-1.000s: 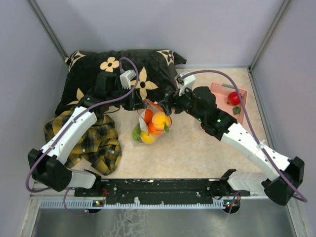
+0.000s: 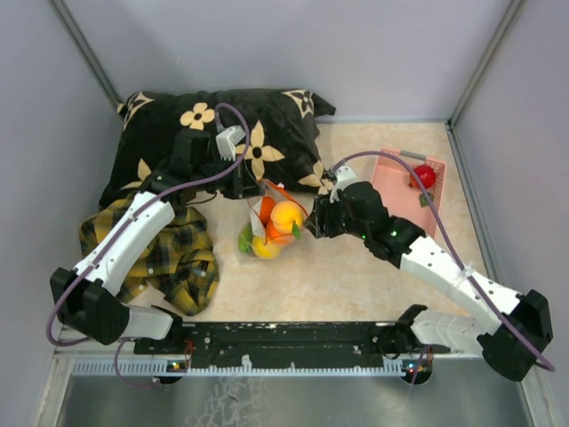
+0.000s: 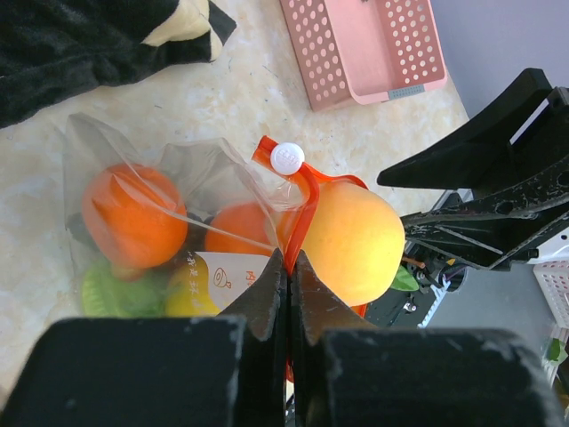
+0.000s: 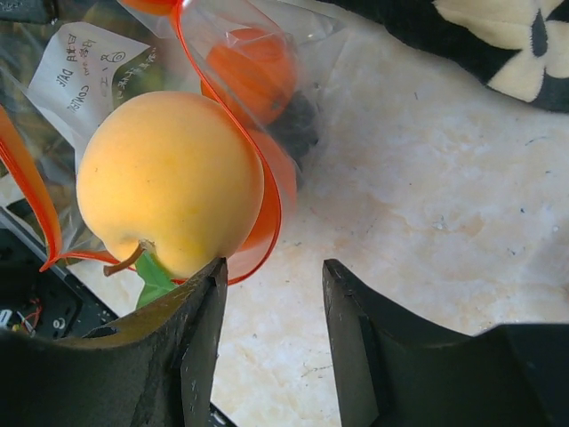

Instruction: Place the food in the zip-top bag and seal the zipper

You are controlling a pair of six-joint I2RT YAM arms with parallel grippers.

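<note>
The clear zip top bag [image 2: 252,203] stands upright on the table with an orange zipper rim at its mouth. My left gripper is shut on that rim, which is pinched at its fingertips. A large yellow-orange fruit with a stem and leaf [image 4: 169,178] sits in the bag's open mouth. Behind the film are orange fruits [image 3: 133,215], a yellow fruit [image 3: 191,289] and a green item [image 3: 111,292]. To the right of the mouth, my right gripper is part open and empty, its left finger beside the bag's rim.
At the right stands a pink basket [image 2: 384,178] with a red fruit [image 2: 423,176] and a green item [image 2: 425,199]. A dark flowered cushion [image 2: 169,133] lies behind the bag, a plaid cloth [image 2: 169,258] to its left. The table in front is clear.
My right gripper has come down from above the bag's right side to beside the bag mouth. The left arm and the bag have hardly moved.
</note>
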